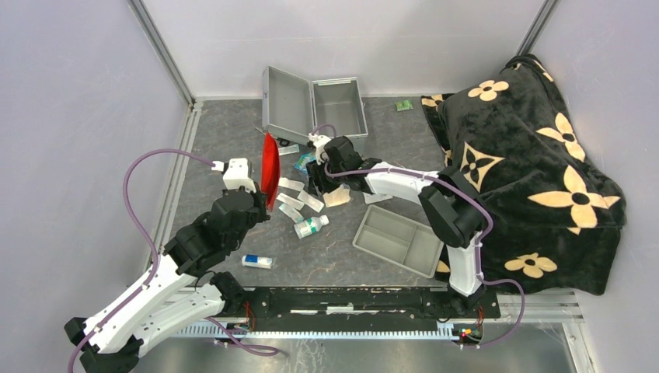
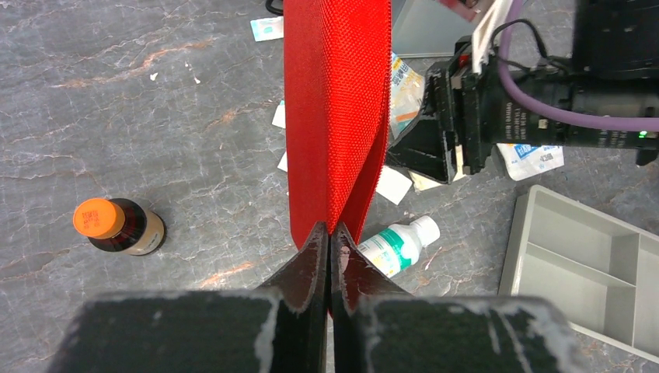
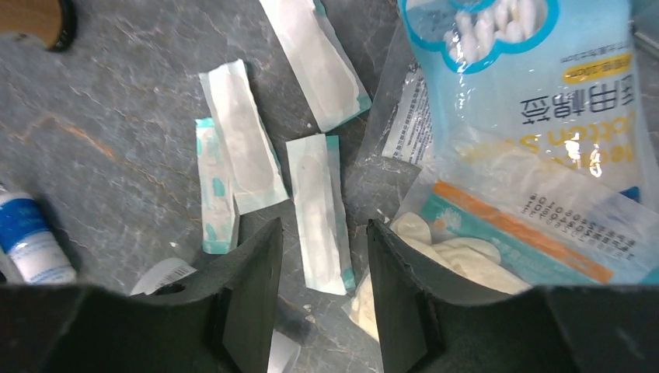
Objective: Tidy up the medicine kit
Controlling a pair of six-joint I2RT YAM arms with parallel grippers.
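My left gripper is shut on the lower end of a red pouch (image 2: pixel 342 116), which stands up in the air on the left in the top view (image 1: pixel 270 167). Over the small packets my right gripper is open, nothing between its fingers. Below its gap lies a white packet (image 3: pixel 317 210); other white packets (image 3: pixel 245 140) lie left of it. A cotton swab bag (image 3: pixel 536 101) and a beige glove packet (image 3: pixel 458 249) lie to the right. The grey case (image 1: pixel 339 109) stands open at the back, its visible inside empty.
An empty divided grey tray (image 1: pixel 400 241) sits front right. A white-green bottle (image 1: pixel 311 226), a blue-white tube (image 1: pixel 258 262) and an orange-capped brown bottle (image 2: pixel 116 225) lie or stand around. A dark blanket (image 1: pixel 536 171) fills the right side.
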